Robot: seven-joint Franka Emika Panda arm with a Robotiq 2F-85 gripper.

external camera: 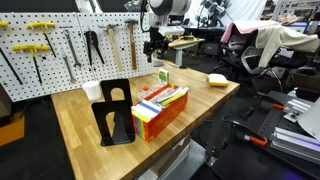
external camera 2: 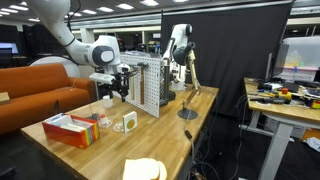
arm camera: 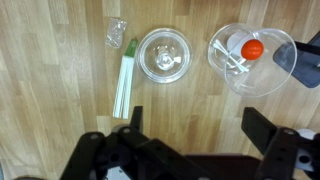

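Observation:
In the wrist view my gripper stands open above a wooden tabletop, its black fingers wide apart with nothing between them. Ahead of it sits a small clear round bowl (arm camera: 164, 55). To the right lies a larger clear bowl (arm camera: 224, 72) holding a red-orange round item (arm camera: 252, 49) and some white pieces. Left of the small bowl are slim white sticks with a green end (arm camera: 125, 80). A little clear packet (arm camera: 116, 32) lies at the upper left. The gripper can be made out in the exterior views, above the table near the pegboard.
A red box (external camera: 150, 127) full of packets and a black stand (external camera: 113, 112) occupy the table's near end. Beyond are a white mug (external camera: 92, 91) and a small green-and-white box (external camera: 164, 77). A pale yellow stack (external camera 2: 146, 169) lies on the table. A pegboard (external camera: 50, 60) backs it.

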